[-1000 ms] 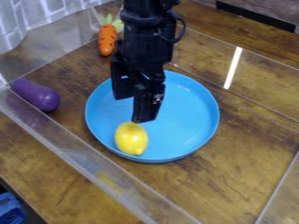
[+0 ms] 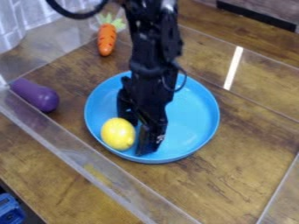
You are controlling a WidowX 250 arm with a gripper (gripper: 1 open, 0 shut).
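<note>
A yellow lemon-like toy lies in the left front part of a blue plate. My black gripper is lowered into the plate just right of and behind the yellow toy, its fingers open. Whether a finger touches the toy is unclear, and part of the plate is hidden behind the arm.
A purple eggplant lies left of the plate, and an orange carrot stands at the back left. A clear plastic edge runs along the front left. The wooden table is clear on the right.
My gripper has moved down into the plate toward the yellow toy. The toy sits slightly farther left and higher in the view than before.
</note>
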